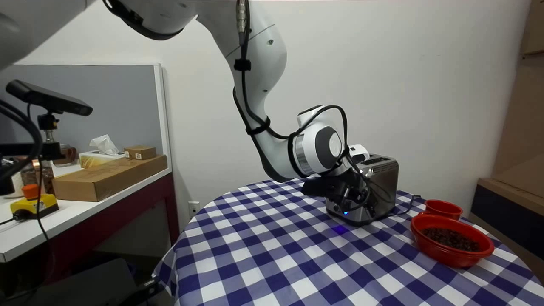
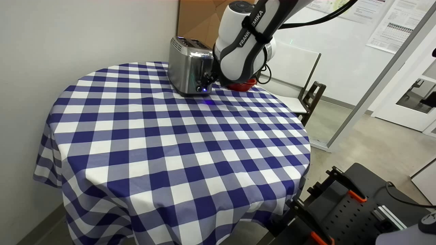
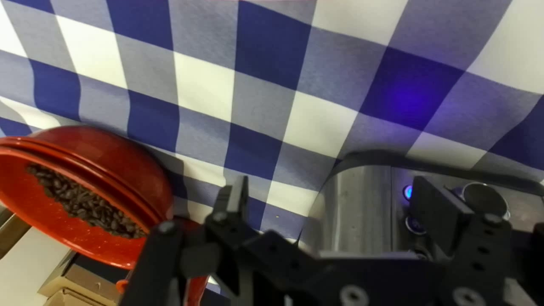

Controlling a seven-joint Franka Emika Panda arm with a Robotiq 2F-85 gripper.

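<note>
A silver toaster point(image 1: 386, 182) stands at the table's far side, its body point(image 2: 181, 70) upright in exterior view 2. My gripper is at its control end, with the fingers wide apart. The left finger point(image 3: 235, 196) lies over cloth; the right finger point(image 3: 436, 211) overlaps the toaster's controls. Between them shows a rounded metal corner of the toaster point(image 3: 352, 209). Close to the right fingertip is a glowing blue button point(image 3: 407, 192), and a dark round knob point(image 3: 484, 199) lies farther right. I see nothing held. Whether a finger touches the toaster, I cannot tell.
A red bowl of dark beans point(image 1: 455, 255) and a smaller red bowl point(image 1: 443, 208) sit right of the toaster in exterior view 1. A power cord point(image 1: 408, 208) runs beside it. The checked cloth point(image 2: 163, 143) is clear across the table's front and middle.
</note>
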